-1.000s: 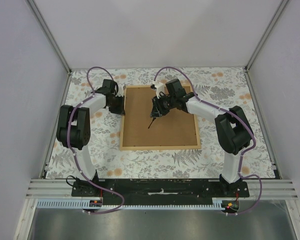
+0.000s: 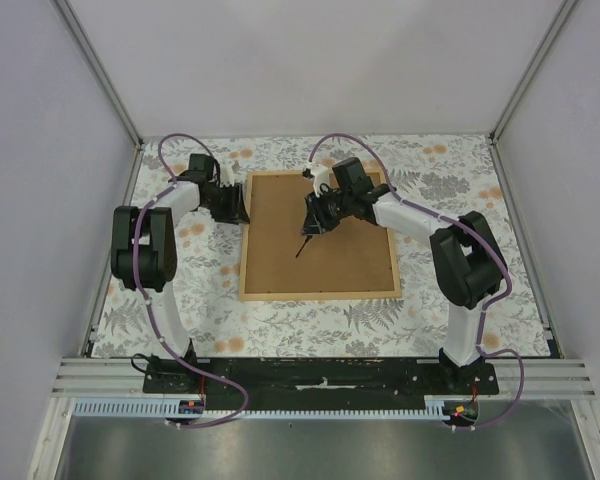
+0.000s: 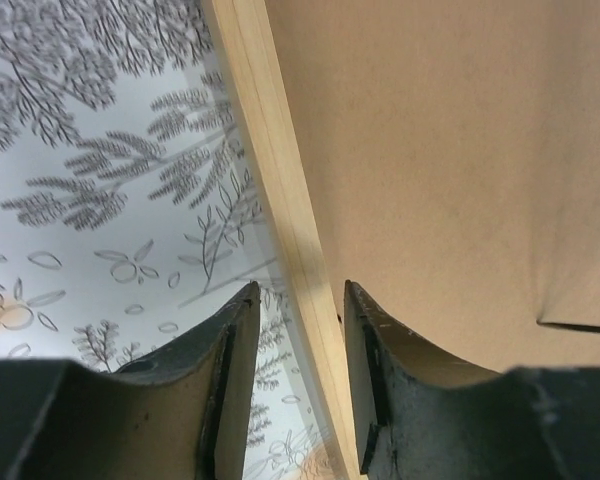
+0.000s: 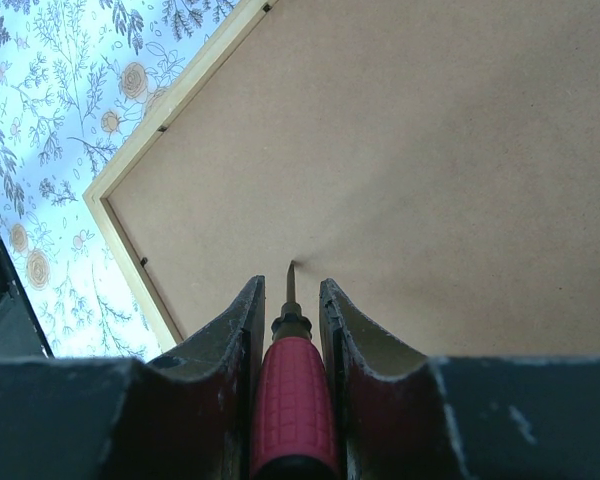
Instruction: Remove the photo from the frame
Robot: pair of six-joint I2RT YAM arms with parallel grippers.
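The picture frame lies back side up, its brown backing (image 2: pixel 280 255) bordered by a pale wooden rim (image 2: pixel 322 295). Over the rim's left side my left gripper (image 2: pixel 242 218) is part open. In the left wrist view, the fingers of the left gripper stand apart, with the wooden rim (image 3: pixel 280 180) running between and below them; whether they touch it I cannot tell. My right gripper is shut on a screwdriver with a red handle (image 4: pixel 294 400), its thin tip (image 4: pixel 291 270) pointing at the backing (image 4: pixel 400 150). The photo itself is hidden.
Small dark tabs (image 4: pixel 163 128) sit along the frame's inner edge. A floral cloth (image 2: pixel 450 180) covers the table around the frame, clear on both sides. Plain walls (image 2: pixel 310 60) close off the back and sides.
My left gripper has shifted slightly toward the back along the frame's left rim, and its fingers have turned a little. The right arm and screwdriver stay still, and so does the frame.
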